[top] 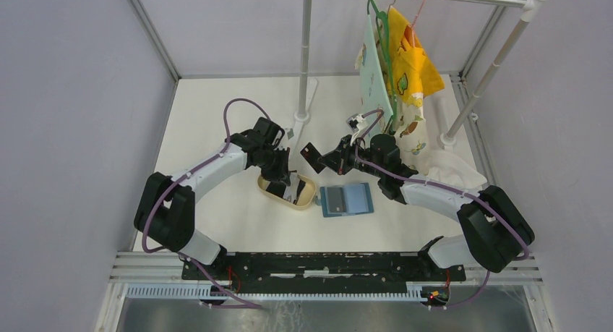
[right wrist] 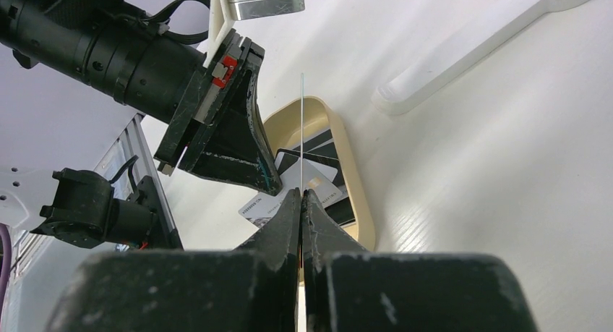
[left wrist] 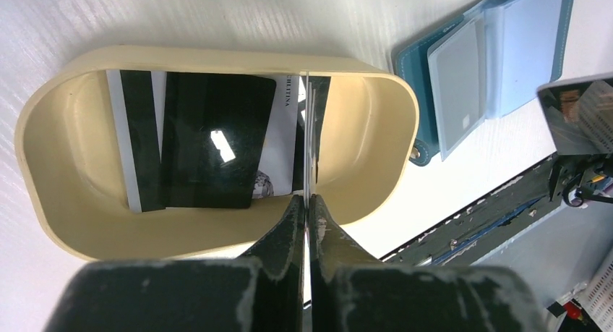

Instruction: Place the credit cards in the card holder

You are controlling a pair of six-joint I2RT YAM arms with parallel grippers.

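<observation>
My left gripper is shut on a silver card, which appears edge-on in the left wrist view. A second pale card edge shows close against it; I cannot tell whether that one is gripped too. Both hang over the beige tray (left wrist: 209, 59). Inside the tray lie black cards (left wrist: 209, 140) and pale ones, overlapping. My right gripper is shut on a black card (top: 312, 158), held up in the air right of the tray. The blue card holder (top: 348, 199) lies open on the table, a card-like insert in its left half.
A white rack (top: 304, 71) stands behind, its foot (right wrist: 463, 46) reaching toward the tray. Clothes (top: 412, 64) hang at the back right, above the right arm. The two grippers are near each other. The table in front of the tray and holder is clear.
</observation>
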